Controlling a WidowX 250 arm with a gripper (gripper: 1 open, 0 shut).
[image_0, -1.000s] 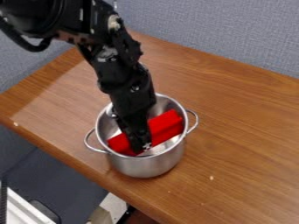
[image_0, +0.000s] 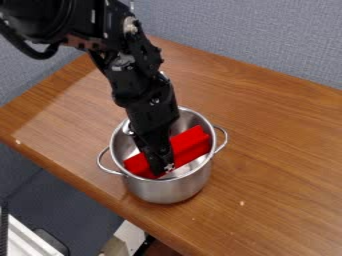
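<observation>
A red elongated block (image_0: 189, 144) lies at a slant inside a steel pot (image_0: 173, 190) with two side handles. My black gripper (image_0: 158, 162) reaches down into the pot from above, its tip at the red block and shut on it. The fingertips are dark and partly hidden against the block and pot.
The pot stands on a wooden table (image_0: 274, 160) near its front left edge. The right and back of the table are clear. A grey panelled wall (image_0: 254, 30) runs behind. Beyond the left edge are a dark floor and pale objects.
</observation>
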